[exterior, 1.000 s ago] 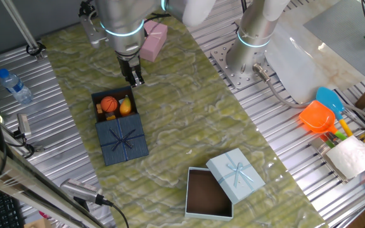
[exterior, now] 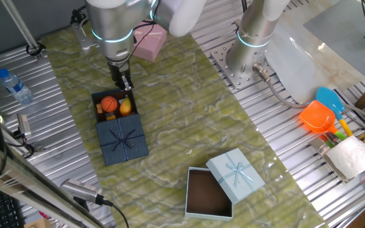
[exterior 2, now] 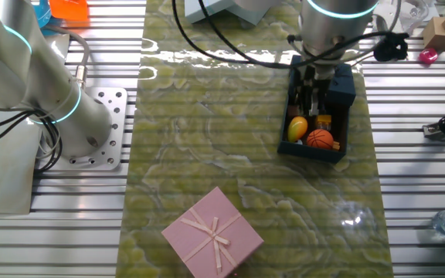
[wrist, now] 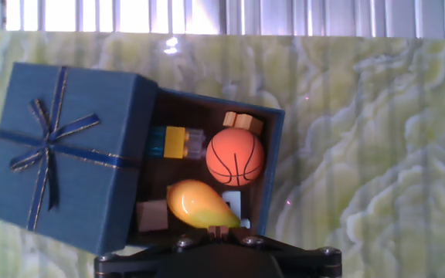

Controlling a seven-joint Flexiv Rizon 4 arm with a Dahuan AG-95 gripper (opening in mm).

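Note:
A dark blue gift box (exterior: 96, 113) stands partly uncovered, its ribboned lid (exterior: 122, 140) resting askew over one side. Inside lie an orange toy basketball (wrist: 235, 157), a yellow-orange mango (wrist: 199, 204), a yellow block piece (wrist: 174, 142) and small wooden blocks (wrist: 243, 121). My gripper (exterior: 127, 85) hangs by the uncovered end of this box. In the wrist view its fingertips (wrist: 214, 231) meet near the mango's lower end, with nothing visible between them; whether they touch the mango cannot be told.
A light blue box (exterior: 208, 193) stands open and empty, its lid (exterior: 236, 175) leaning on it. The closed pink box (exterior 2: 212, 233) sits apart. A water bottle (exterior: 15, 87) stands beyond the mat's edge. The mat's middle is clear.
My gripper and arm have shifted left in exterior view 1, with the fingertips slightly lower. The boxes and their contents have stayed put.

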